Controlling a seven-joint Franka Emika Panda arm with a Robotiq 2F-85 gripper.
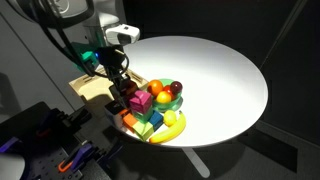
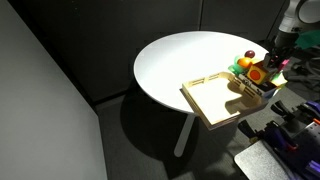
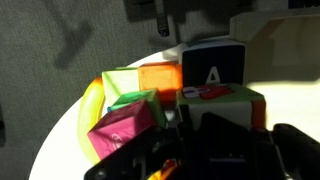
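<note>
My gripper points down at the cluster of toy blocks near the table's front edge. In the wrist view, its dark fingers blend into shadow along the bottom, beside a block with a pale top and red picture. Whether they touch that block is hidden. Next to it are a dark block with a white letter A, an orange block, a pale green block and a magenta block. A yellow banana curves along the cluster's outer side.
A green dish with an orange ball and a dark red ball stands behind the blocks. An open wooden tray lies beside them, its floor mostly bare. Much of the white table is clear.
</note>
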